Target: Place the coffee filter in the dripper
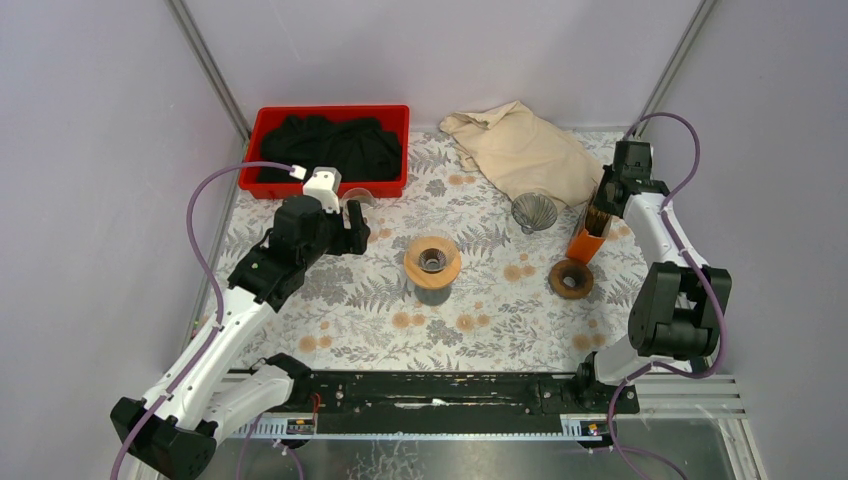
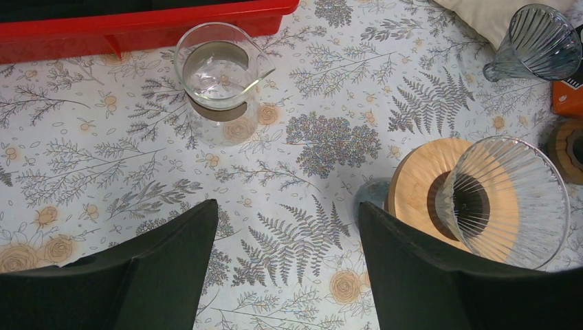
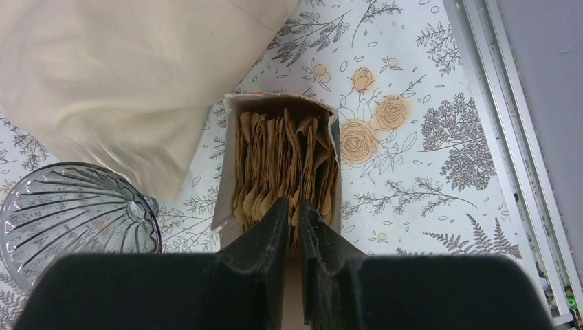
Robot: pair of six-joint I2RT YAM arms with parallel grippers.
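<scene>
Brown paper coffee filters (image 3: 275,158) stand packed in an orange open-topped box (image 1: 585,245), seen from above in the right wrist view. My right gripper is over the near end of the filters. A narrow gap shows between its fingertips. Whether a filter is caught there is unclear. The clear ribbed dripper (image 2: 509,199) sits in a wooden ring (image 2: 412,182) on a glass base near the table's middle. My left gripper hangs to the left of the dripper, open, with only tablecloth visible between its fingers.
A glass beaker (image 2: 223,124) stands by the red bin (image 1: 398,150) holding dark cloth. Left of the box is a ribbed glass (image 1: 534,212); in front lies a brown ring (image 1: 571,280). Beige cloth (image 1: 525,145) covers the back. The front middle is clear.
</scene>
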